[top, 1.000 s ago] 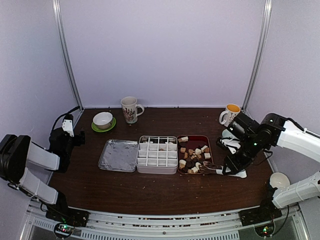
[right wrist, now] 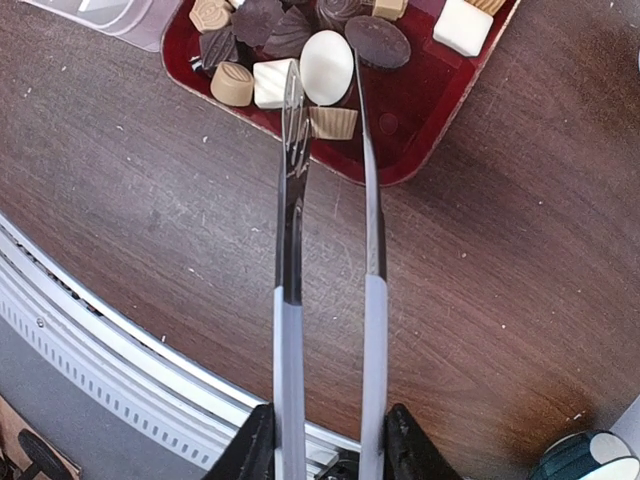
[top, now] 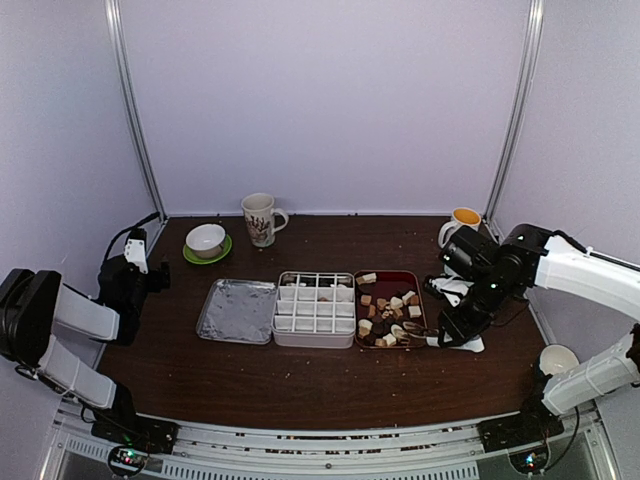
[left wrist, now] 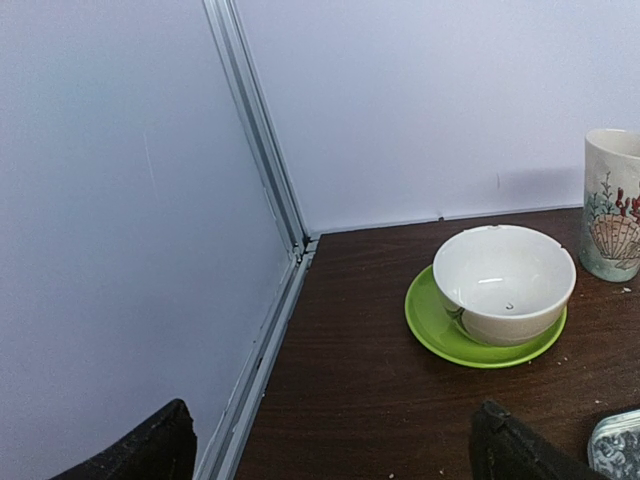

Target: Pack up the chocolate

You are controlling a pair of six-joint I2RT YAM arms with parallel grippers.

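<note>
A red tray of mixed dark, milk and white chocolates sits right of the white compartment box. My right gripper is shut on metal tongs, whose tips reach into the tray at either side of a white oval chocolate, over a ridged tan piece. Whether the tips touch a piece is unclear. My left gripper is open and empty at the table's left, facing the bowl on a green plate.
A silver tray lies left of the box. Two mugs stand at the back. The front of the table is clear.
The right arm and tongs have shifted slightly over the red tray's front right. The left arm has not moved.
</note>
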